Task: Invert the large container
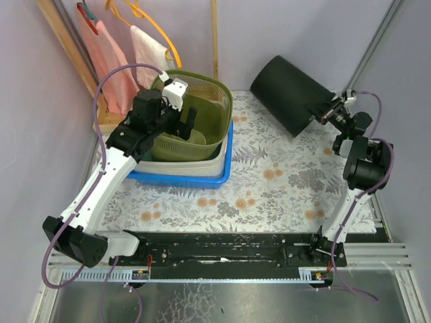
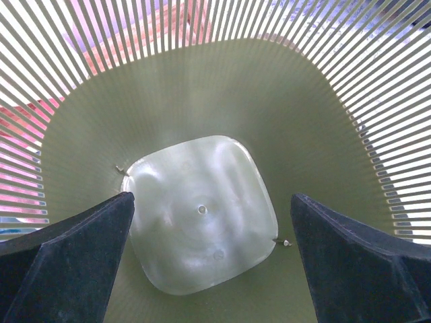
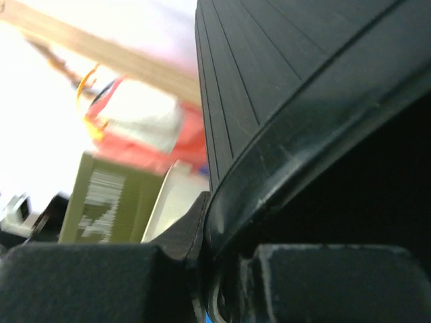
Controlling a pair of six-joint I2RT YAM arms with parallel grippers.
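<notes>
A large black container point(image 1: 286, 91) lies tilted on its side at the back right, raised toward the back wall. My right gripper point(image 1: 323, 111) is shut on its rim at the right end; in the right wrist view the curved black rim point(image 3: 283, 155) runs into the fingers. My left gripper point(image 1: 182, 124) stands open over the inside of an olive green basket point(image 1: 212, 108), whose pale square bottom point(image 2: 202, 222) shows between the fingers in the left wrist view.
The green basket sits in a white tub nested in a blue tub point(image 1: 182, 180) at the left. Clothes on hangers point(image 1: 111, 74) hang at the back left. The middle and front right of the patterned surface are clear.
</notes>
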